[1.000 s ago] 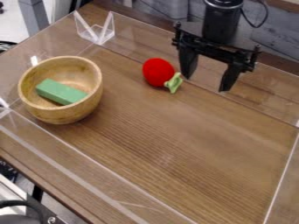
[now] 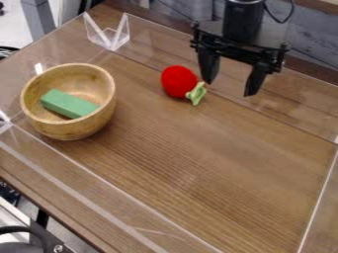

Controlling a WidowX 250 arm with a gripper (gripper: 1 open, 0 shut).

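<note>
My black gripper (image 2: 238, 75) is at the top centre-right of the camera view, open, with its two fingers spread above the table and nothing between them. Left of it lies a red round object (image 2: 179, 81) with a light green piece (image 2: 197, 93) beside it. A wooden bowl (image 2: 95, 123) at the left holds a green block (image 2: 69, 107).
A clear wire or plastic rack (image 2: 109, 35) stands at the back left. The wooden table (image 2: 199, 178) is bare across the front and right. A wall or panel edge runs along the back right.
The gripper has moved slightly to the left and upward in the view. The objects on the table lie as before.
</note>
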